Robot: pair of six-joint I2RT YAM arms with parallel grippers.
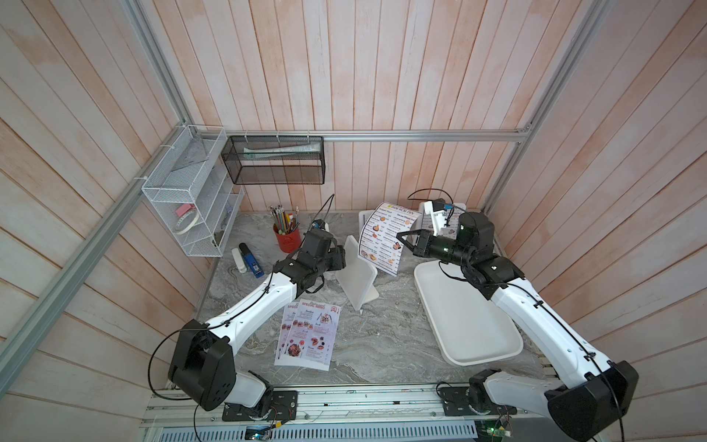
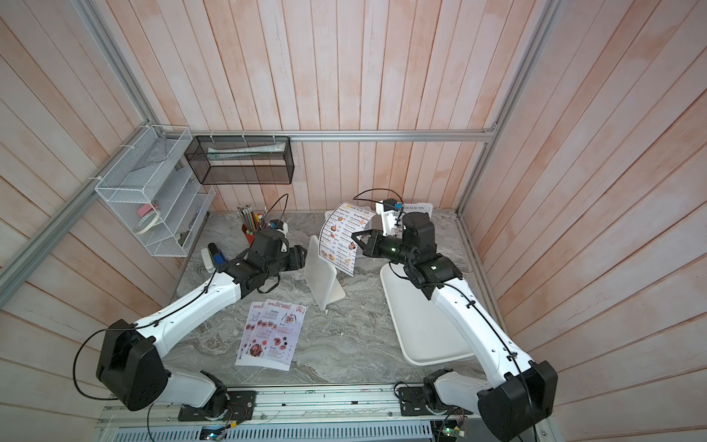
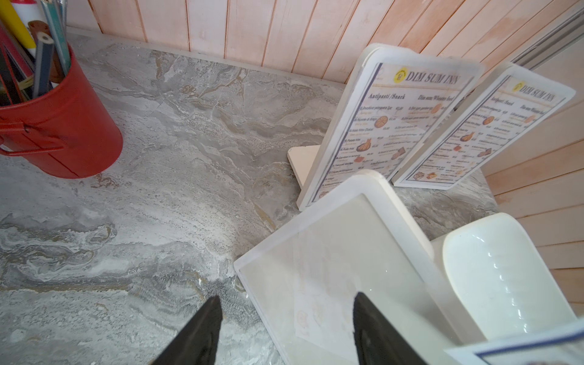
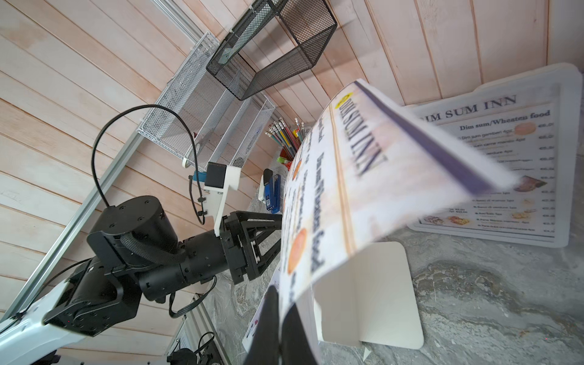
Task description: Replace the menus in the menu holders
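Observation:
My right gripper is shut on the edge of a loose Dim Sum Inn menu, which bends upward in the air; the right wrist view shows the sheet pinched between the fingers. Left of it a white menu holder stands tilted on the table, its clear face blank. My left gripper is open above the near side of this holder, with nothing between its fingers. Two other holders at the back carry Dim Sum Inn menus. Overlapping printed menus lie flat at the front left.
A white tray lies on the right, under my right arm. A red pencil cup stands at the back left, with a blue item near it. Wire racks and a mesh basket hang above. The front middle of the table is clear.

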